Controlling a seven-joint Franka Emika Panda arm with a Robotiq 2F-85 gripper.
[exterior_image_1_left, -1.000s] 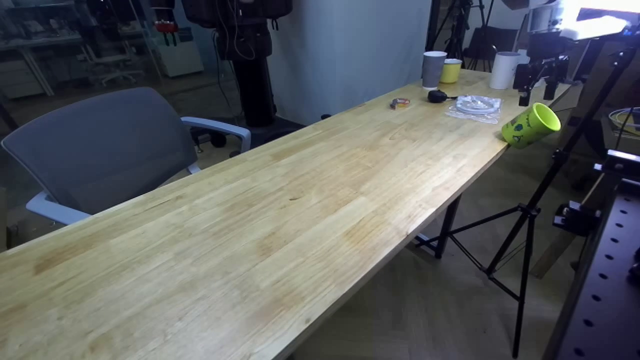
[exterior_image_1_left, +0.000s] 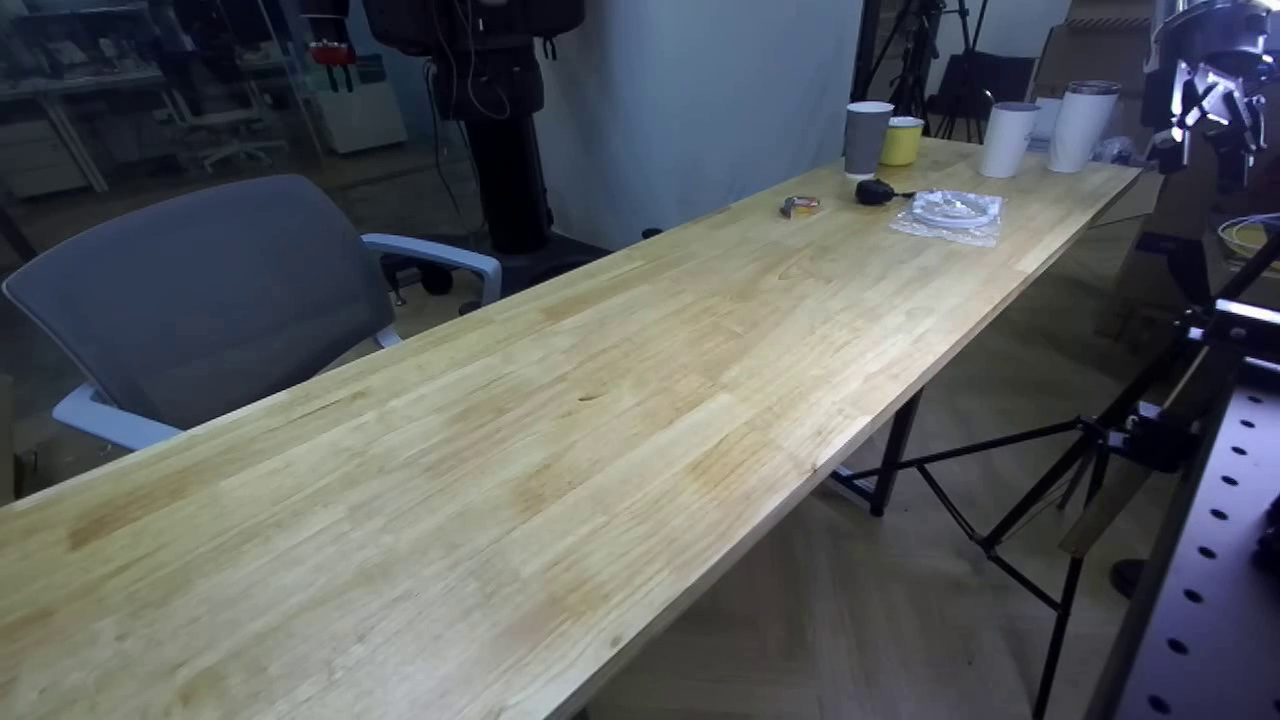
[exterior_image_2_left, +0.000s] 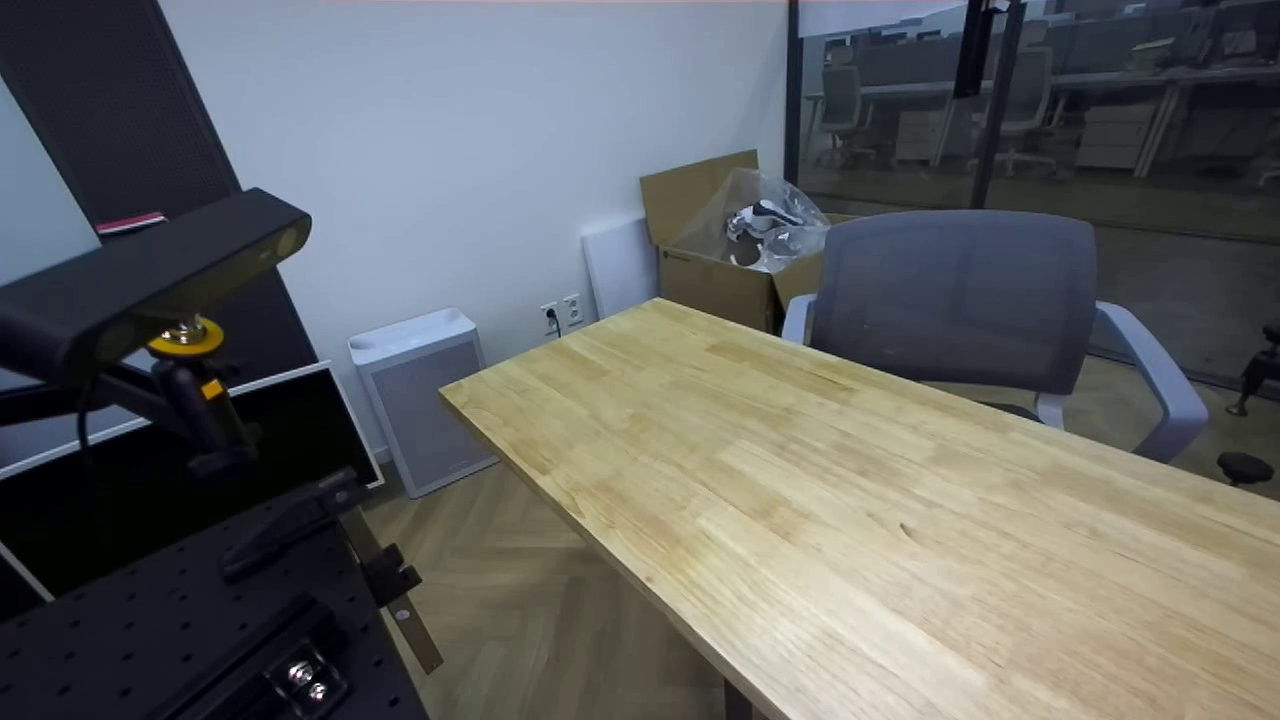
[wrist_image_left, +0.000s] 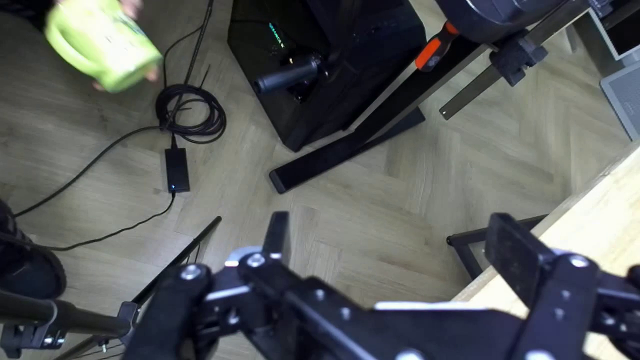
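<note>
A yellow-green cup (wrist_image_left: 108, 48) shows at the top left of the wrist view, blurred, with a person's fingers around it above the floor. It appears in neither exterior view. My gripper is open, its two fingers wide apart and only floor and table edge seen between them. In exterior view 1 the gripper (exterior_image_1_left: 1206, 138) hangs at the top right, just beyond the far right edge of the table (exterior_image_1_left: 576, 408).
Cups stand at the table's far end: grey (exterior_image_1_left: 866, 138), yellow (exterior_image_1_left: 901, 140) and two white ones. A bagged white coil (exterior_image_1_left: 954, 214) lies nearby. The near tabletop is clear. A tripod (exterior_image_1_left: 1044, 492) stands beside the table; cables (wrist_image_left: 190, 114) lie on the floor.
The arm has swung right, away from over the table's edge. The green cup, tilted at that edge below the gripper a second ago, has left exterior view 1. The tripod has shifted slightly.
</note>
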